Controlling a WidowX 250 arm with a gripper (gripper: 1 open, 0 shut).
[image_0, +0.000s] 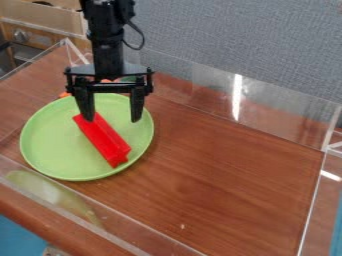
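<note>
My black gripper (111, 106) is open and hangs over the green plate (54, 145), its left finger above the upper end of a red elongated block (104, 142) lying on the plate and its right finger off to the right of it. An orange carrot-like object behind is mostly hidden by the gripper.
The wooden surface is clear to the right (227, 190). Clear low walls edge it at the back, right and front. A wooden box (27, 12) stands outside at the back left.
</note>
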